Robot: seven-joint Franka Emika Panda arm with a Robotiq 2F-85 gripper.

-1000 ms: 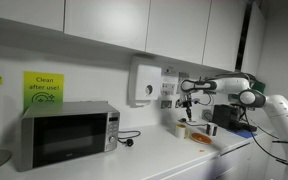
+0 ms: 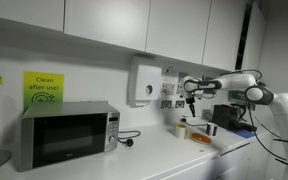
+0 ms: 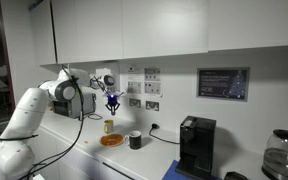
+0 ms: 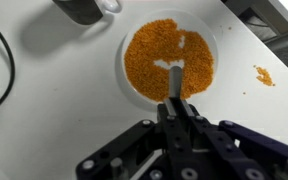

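Observation:
In the wrist view my gripper is shut on a thin grey strip-like object [image 4: 175, 80], perhaps a utensil; its full shape cannot be made out. Below it lies a white plate [image 4: 130, 91] spread with orange grains [image 4: 148, 72], a few bare patches showing through. From the side, the gripper [image 3: 112, 104] hangs well above the counter, over the area of a yellowish cup [image 3: 109, 127] and the plate of orange grains [image 3: 112, 139]. What it holds is too small to tell there.
A dark mug [image 4: 81, 9] stands close to the plate. Some spilled grains [image 4: 265, 76] lie beside it. A black coffee machine [image 3: 196, 146] and a microwave [image 2: 70, 135] stand farther along. Overhead cabinets [image 3: 174, 30] hang over the counter. Bare counter [image 4: 59, 130] is visible beside the plate.
The arm has shifted slightly to the right in exterior view 1, and the gripper sits a little higher. Cup, plate and mug look unmoved.

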